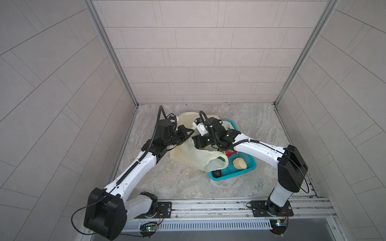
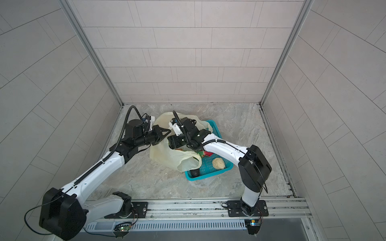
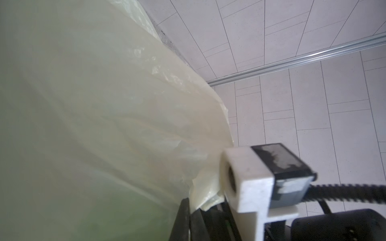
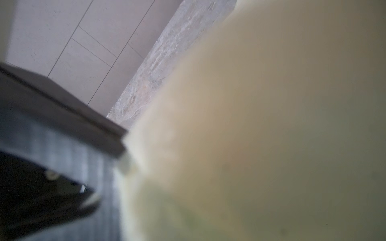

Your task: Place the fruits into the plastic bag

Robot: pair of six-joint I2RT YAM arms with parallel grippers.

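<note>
The cream plastic bag (image 1: 187,154) spreads across the middle, its mouth toward the basket. My left gripper (image 1: 191,131) is shut on the bag's rim; in the left wrist view a fold of the bag (image 3: 120,120) is pinched at its fingertips. My right gripper (image 1: 196,142) is at the bag's mouth, facing the left one. Neither its full finger nor the green fruit shows. In the right wrist view, a blurred dark finger (image 4: 80,114) stands beside the bag (image 4: 273,120). A red fruit (image 1: 229,153), a pale round fruit (image 1: 240,163) and a black fruit (image 1: 216,173) are in the basket.
The teal basket (image 1: 252,165) stands right of the bag, partly covered by it and by my right arm. Bare stone-patterned floor (image 1: 265,120) lies right of the basket. Tiled walls close in the left, back and right sides.
</note>
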